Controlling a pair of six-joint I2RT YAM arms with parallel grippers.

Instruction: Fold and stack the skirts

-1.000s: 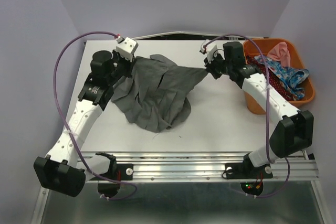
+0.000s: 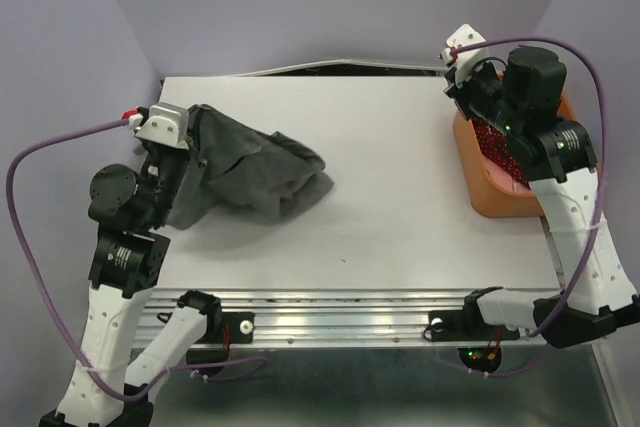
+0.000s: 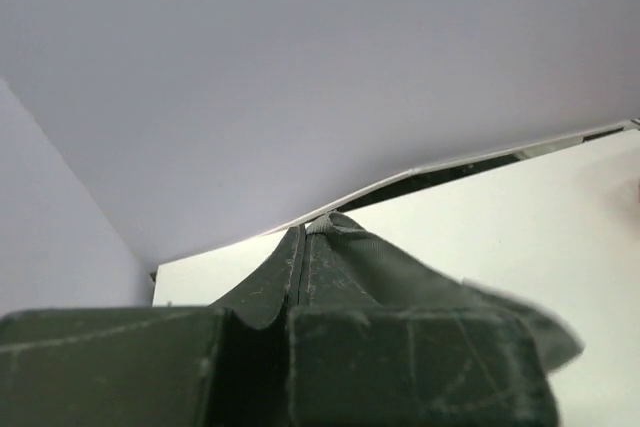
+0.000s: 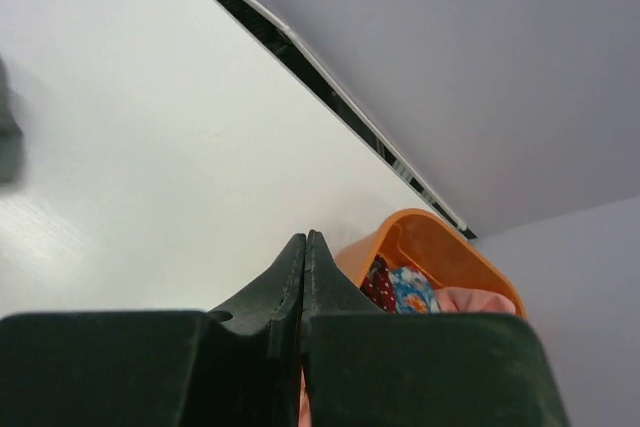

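The grey skirt [image 2: 260, 172] hangs from my left gripper [image 2: 170, 122] at the top view's left, its lower part over the white table. In the left wrist view my left gripper is shut on the cloth [image 3: 350, 257]. My right gripper [image 2: 458, 82] is raised at the upper right over the orange bin, shut with nothing showing between its fingers.
The orange bin [image 2: 485, 197] holds red patterned, blue and pink cloths [image 4: 470, 299]. The middle of the white table [image 2: 400, 207] is bare, and the orange bin stands at its right. Grey walls surround the table.
The skirt was stretched up between both grippers; now my right gripper is apart from it and further right, while my left gripper has moved left and nearer, drawing the skirt along.
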